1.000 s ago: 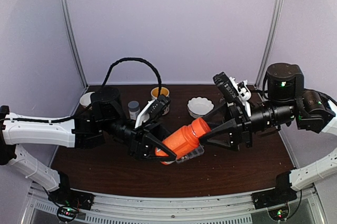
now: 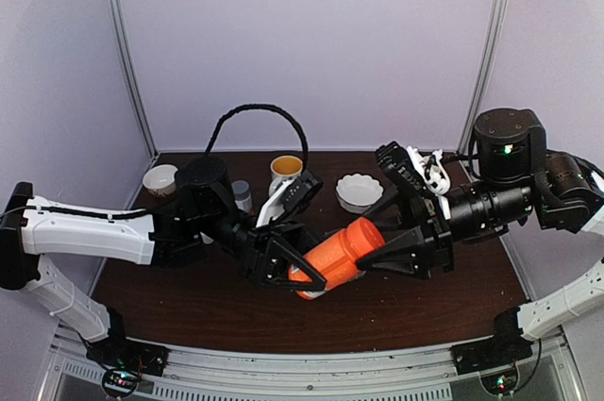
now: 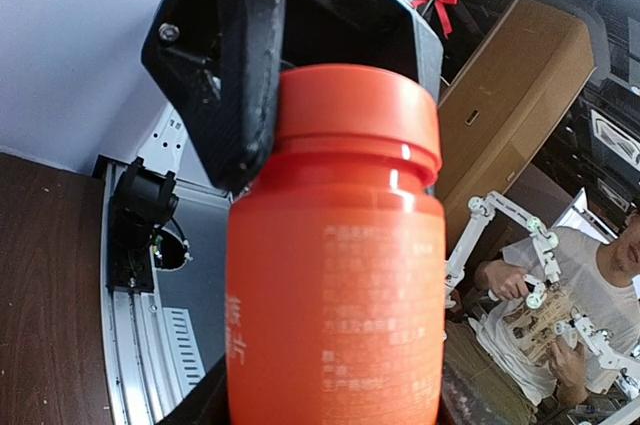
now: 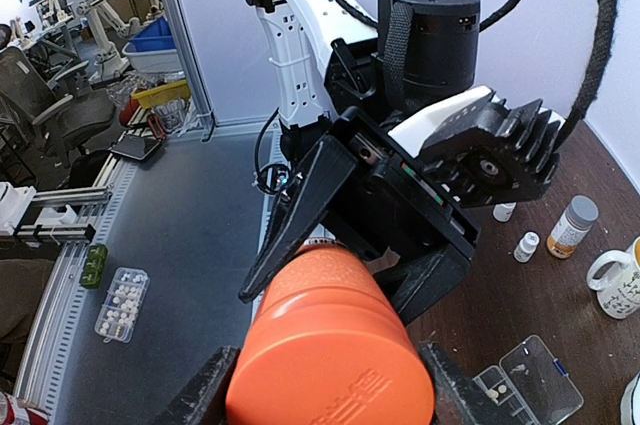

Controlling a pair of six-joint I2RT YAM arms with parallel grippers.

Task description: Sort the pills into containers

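An orange bottle (image 2: 332, 259) is held tilted in the air over the table's middle. Around its lower body, my left gripper (image 2: 314, 266) is shut. My right gripper (image 2: 368, 239) is closed about the orange cap (image 2: 364, 236) at the upper end. The left wrist view shows the bottle's printed body (image 3: 335, 295) upright and close, with a black finger (image 3: 250, 115) of the right gripper beside the cap. In the right wrist view, the cap (image 4: 330, 370) faces the camera. The cap sits on the bottle; the contents cannot be seen.
A clear case (image 4: 535, 380) with a few pills lies open on the table below. Toward the back stand a white scalloped bowl (image 2: 359, 193), a mug (image 2: 286, 169), a grey-lidded bottle (image 2: 242, 196) and another white bowl (image 2: 160, 179). The table front (image 2: 283, 325) is clear.
The right arm is nearly where it was.
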